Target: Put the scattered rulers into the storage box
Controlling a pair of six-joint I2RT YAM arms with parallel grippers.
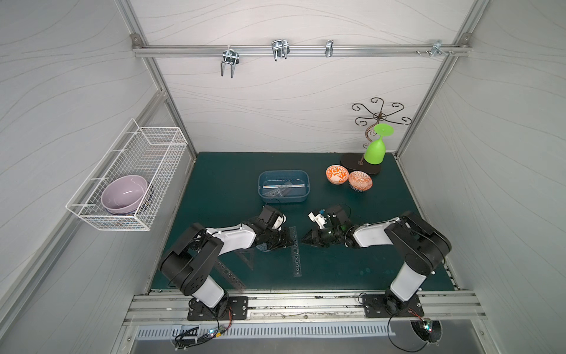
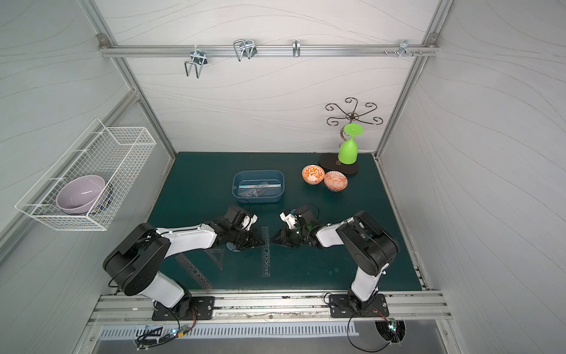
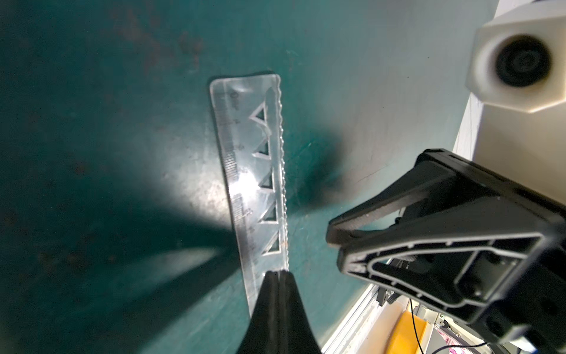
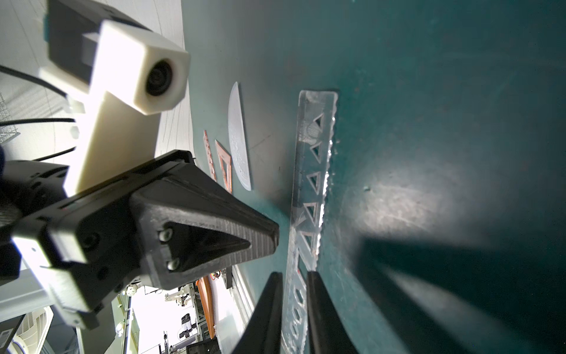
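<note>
A clear straight ruler [image 1: 296, 259] lies flat on the table between my two grippers. My left gripper is shut above the ruler's edge in the left wrist view, with nothing visible between its fingers. Just to the ruler's right, my right gripper stands slightly open and empty. Left of the ruler lie a set square [image 4: 224, 166], a protractor [image 4: 238, 138] partly hidden from above by the left gripper, and another long ruler [image 1: 228, 275]. Behind the arms sits the blue storage box [image 1: 283, 199], holding some clear pieces.
Two orange patterned bowls [image 1: 337, 174] stand at the back right, beside a green goblet [image 1: 375, 152] on a dark stand. A wire basket [image 1: 159, 171] with a purple bowl hangs on the left wall. The table's right front is clear.
</note>
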